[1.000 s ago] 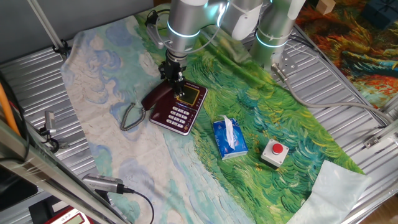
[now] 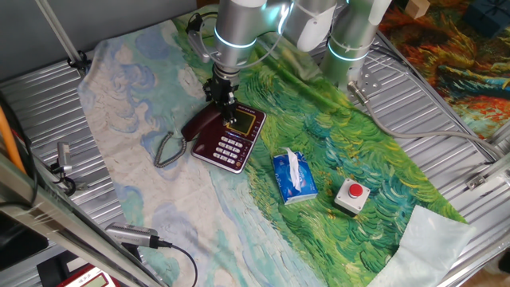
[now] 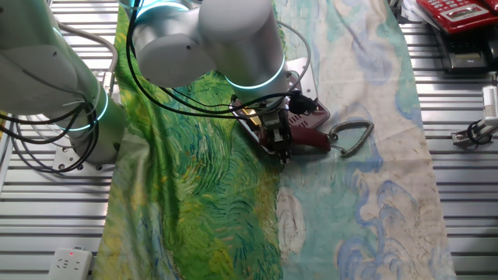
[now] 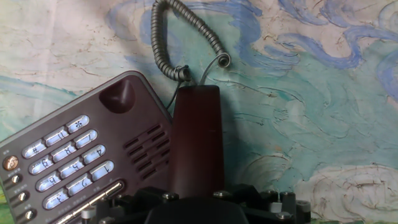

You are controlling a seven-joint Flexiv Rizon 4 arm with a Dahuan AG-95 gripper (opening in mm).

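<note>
The dark red desk phone (image 2: pixel 227 147) lies on the painted cloth, its keypad and screen facing up. Its handset (image 4: pixel 196 137) is out of the cradle, angled across the phone's side, and one empty cradle hollow shows in the wrist view. My gripper is shut on the handset, whose near end disappears between the black fingers; their tips are hidden there. In exterior view 2 the gripper (image 3: pixel 278 144) points down at the handset's end. A coiled cord (image 4: pixel 163 46) loops from the handset's far end onto the cloth.
A blue tissue pack (image 2: pixel 294 177) and a red-buttoned box (image 2: pixel 351 196) lie on the green side of the cloth. A pale sheet (image 2: pixel 426 245) covers the near right corner. The cloth's pale blue side (image 3: pixel 373 210) has free room.
</note>
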